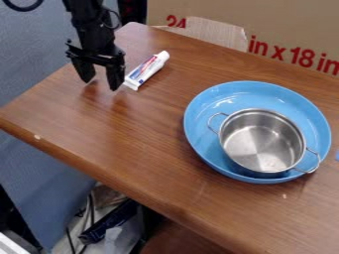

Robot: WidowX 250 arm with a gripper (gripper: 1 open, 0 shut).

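My black gripper (99, 75) hangs low over the wooden table at the upper left, open, with its fingers apart and nothing visible between them. A white toothpaste tube (149, 69) with red and blue print lies just to its right. A blue plate (208, 102) rests on the right side of the table, with a steel pot (261, 139) with two handles standing in it.
A cardboard box (269, 27) is behind the table. The front left of the wooden table (126, 149) is clear. Cables and other clutter (103, 223) lie below the table's front edge.
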